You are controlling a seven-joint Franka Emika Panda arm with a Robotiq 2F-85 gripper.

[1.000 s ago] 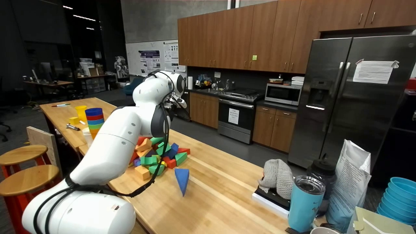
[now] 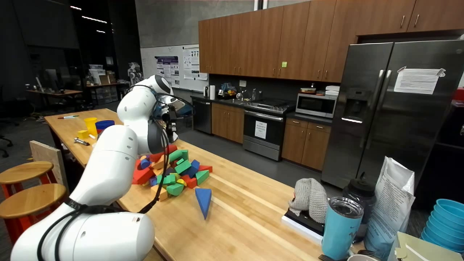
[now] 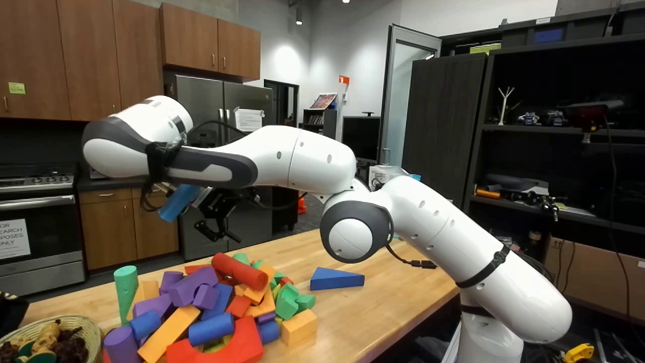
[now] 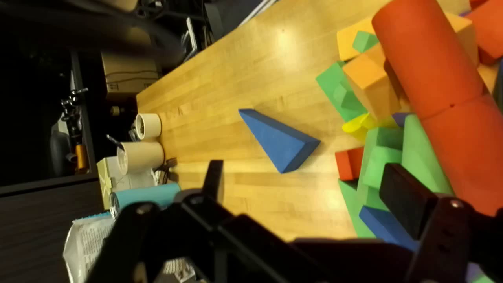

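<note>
A blue triangular block (image 4: 278, 139) lies by itself on the wooden table; exterior view 1 also has this blue block (image 2: 203, 202) to the right of the pile. Coloured blocks in a heap (image 3: 211, 308) cover the table's near left in exterior view 2, a red cylinder (image 4: 431, 61) on top. My gripper is open, its fingers wide apart with table and blocks visible beyond. In exterior view 2 the gripper (image 3: 217, 233) hangs above the heap, touching nothing. The arm hides part of the heap in exterior view 1.
A turquoise tumbler (image 2: 342, 228), a paper bag (image 2: 389, 208) and a grey knitted cloth (image 2: 309, 198) stand at one table end. A wicker basket (image 3: 90, 339) sits beside the heap. Bare tabletop (image 2: 252, 208) surrounds the blue triangular block.
In exterior view 1 the arm has swung left, now covering most of the stacked cups and uncovering more of the block heap. The blue triangular block has stayed put.
</note>
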